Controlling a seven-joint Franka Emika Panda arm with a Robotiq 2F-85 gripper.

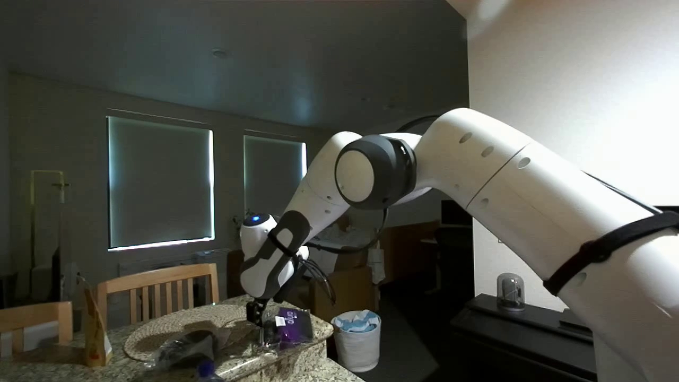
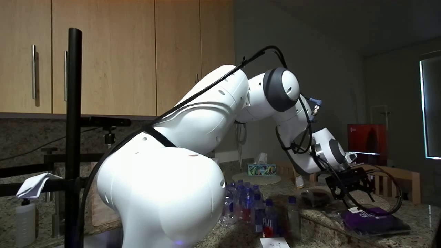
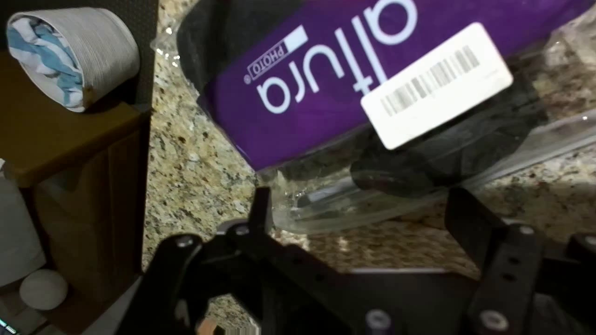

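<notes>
A purple and black "altura" package [image 3: 324, 95] in clear plastic, with a white barcode label [image 3: 438, 83], lies on the granite counter. In the wrist view my gripper is open, its fingers wide apart. The near edge of the clear wrapping reaches toward the space between the fingertips; whether they touch it, I cannot tell. Exterior view 1 has the gripper [image 1: 258, 313] at the left side of the package [image 1: 294, 326]. From the other side, the package [image 2: 370, 219] appears below the gripper [image 2: 351, 184].
A dark item in clear plastic [image 1: 188, 349] lies left of the gripper, by a round woven mat [image 1: 149, 334]. The white bin [image 1: 357, 344] holding blue and white cloth stands on the floor past the counter's edge. Several bottles [image 2: 248, 202] stand on the lower counter.
</notes>
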